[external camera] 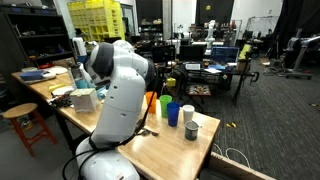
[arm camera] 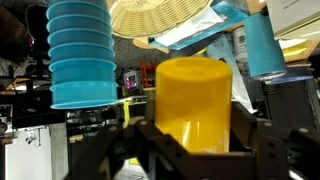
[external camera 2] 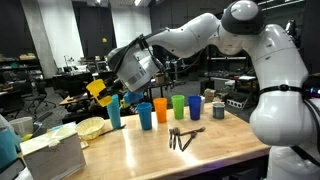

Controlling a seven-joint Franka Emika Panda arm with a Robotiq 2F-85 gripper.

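Note:
An orange-yellow cup (arm camera: 193, 100) fills the middle of the wrist view, with my gripper shut on it; the dark fingers are blurred. In exterior view 2 the same cup (external camera 2: 97, 88) is held in the air at the arm's far end, above a stack of light-blue cups (external camera 2: 114, 112) and a woven bowl (external camera 2: 92, 128). The wrist view shows that blue stack (arm camera: 83, 55) to the left of the held cup and part of the bowl (arm camera: 160, 17) at the top edge. In exterior view 1 the gripper is too small and covered to make out.
Blue (external camera 2: 145, 116), green (external camera 2: 179, 106) and grey (external camera 2: 218, 113) cups stand along the table. Forks and other utensils (external camera 2: 181, 138) lie in front of them. A white box (external camera 2: 52, 156) is at the near left. Bare wood (external camera: 165, 155) lies near the base.

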